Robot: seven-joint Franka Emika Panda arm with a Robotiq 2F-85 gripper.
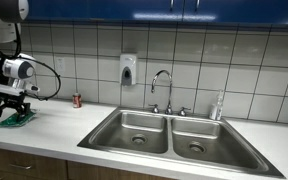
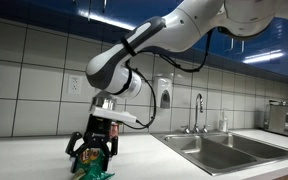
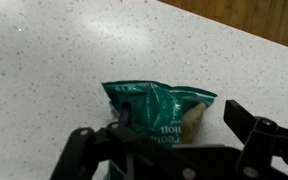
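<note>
A crinkled green packet (image 3: pixel 159 108) with pale print and a brownish patch lies on the white counter, below my gripper in the wrist view. The gripper is open, its dark fingers (image 3: pixel 252 130) spread apart. Part of the packet's near side is hidden behind the gripper. In exterior view 1 the packet (image 1: pixel 18 119) shows at the far left under the gripper (image 1: pixel 9 104). From exterior view 2, green (image 2: pixel 99 174) and some orange show around and behind the fingers; contact with them is hard to judge.
A red can (image 1: pixel 77 100) stands near the tiled back wall. The double sink (image 1: pixel 112 132) with its faucet (image 1: pixel 162 88) takes up the counter to the right, with a bottle (image 1: pixel 217 106) behind it. Bare counter (image 1: pixel 69 122) separates packet and sink.
</note>
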